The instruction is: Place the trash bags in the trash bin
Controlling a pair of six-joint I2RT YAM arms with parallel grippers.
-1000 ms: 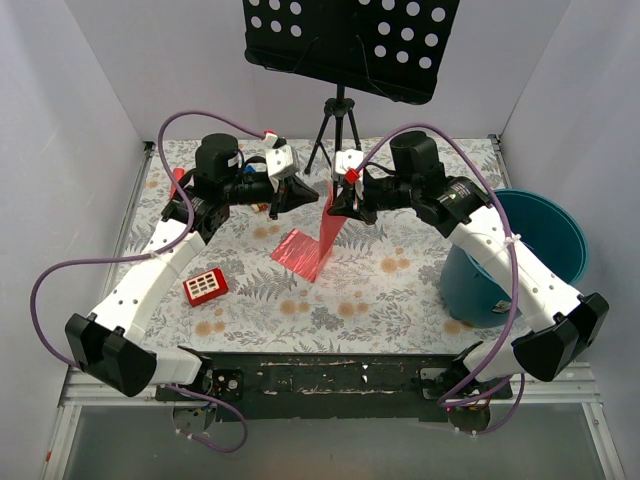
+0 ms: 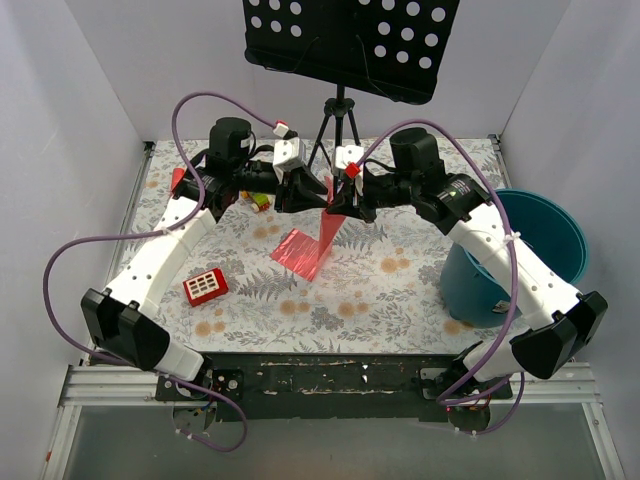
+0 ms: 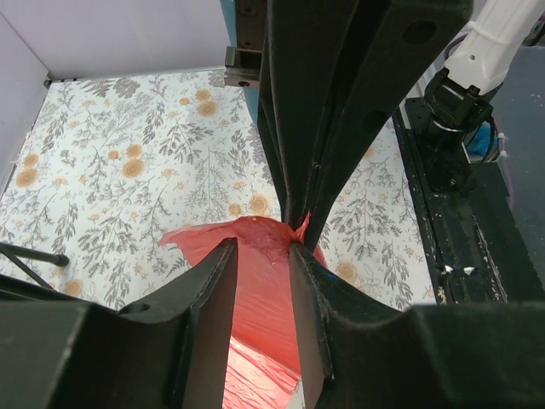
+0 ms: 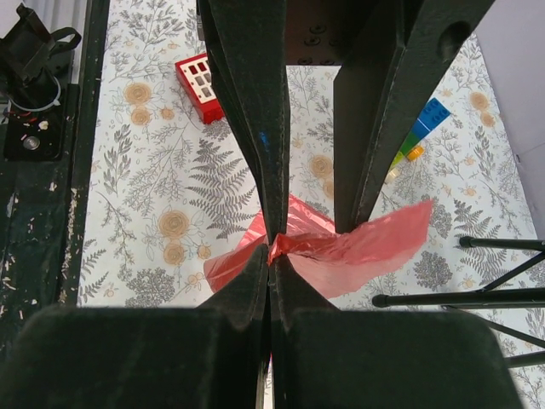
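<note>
A thin red plastic bag hangs from my right gripper, which is shut on its upper edge; the lower part spreads over the table. My left gripper faces it from the other side. Its fingers stand apart, with the top edge of the bag at the gap between their tips. In the right wrist view, the left fingertips reach the bag's edge; whether they touch it I cannot tell. The teal trash bin stands at the right, its inside mostly hidden by my right arm.
A red box with pale squares lies at the left of the table. Behind my left arm are small coloured items. A black music stand rises at the back, its legs near both grippers. The front middle of the table is clear.
My left gripper has moved right, up to the bag's upper edge beside the right gripper. The right arm and the bag look unmoved.
</note>
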